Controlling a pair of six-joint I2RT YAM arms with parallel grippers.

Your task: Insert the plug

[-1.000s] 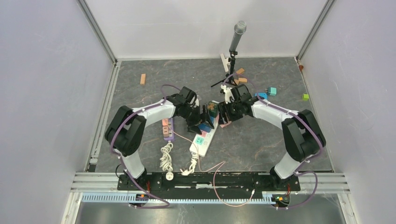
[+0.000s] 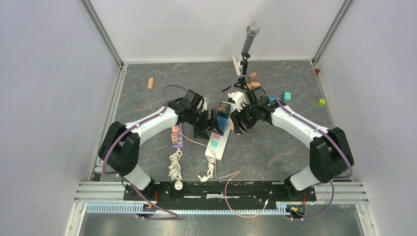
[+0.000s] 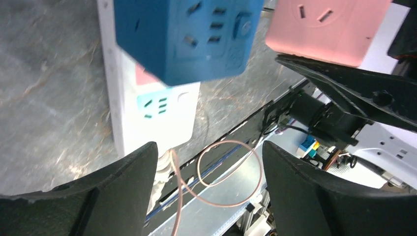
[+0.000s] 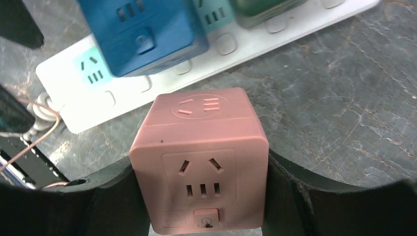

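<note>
A white power strip lies mid-table, carrying a blue plug cube and a dark green one. My right gripper is shut on a pink plug cube, held just to the right of the strip. My left gripper stands part open above the blue cube, which lies beyond its fingertips in the left wrist view; I see nothing between its fingers.
A purple power strip with coiled cable lies left; a microphone stand, wooden blocks and small coloured cubes are at the back. Cables cross the front edge. Table front right is clear.
The white strip has shifted slightly since a second ago. My right gripper, with the pink cube, has risen; the left arm has moved slightly left.
</note>
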